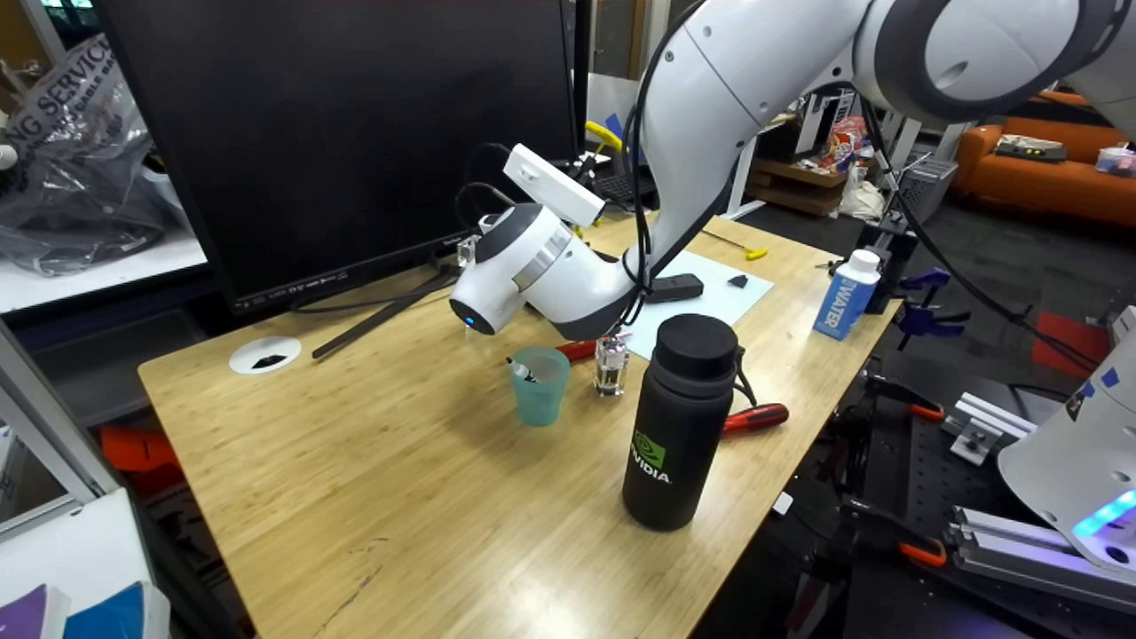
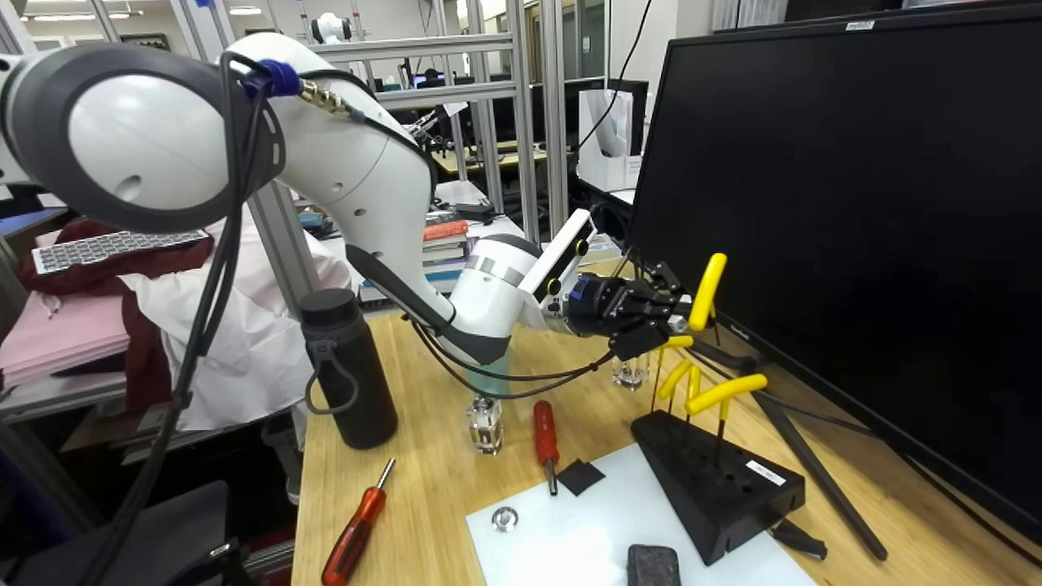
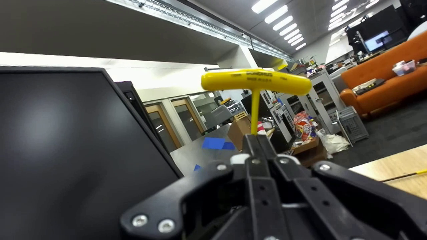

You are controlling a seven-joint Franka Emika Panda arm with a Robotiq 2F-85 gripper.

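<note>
My gripper is shut on the thin shaft of a yellow T-handle hex key, just under its crossbar. In exterior view 2 the gripper and that key's handle are above a black slanted stand in which other yellow-handled keys stand upright. The lower shaft of the held key does not show clearly, so I cannot tell whether its tip touches the stand. In exterior view 1 the arm hides the fingers and most of the stand.
A large monitor is close beside the gripper. On the table are a black bottle, a teal cup, red screwdrivers, glass pieces and a white sheet. The table's front left in exterior view 1 is clear.
</note>
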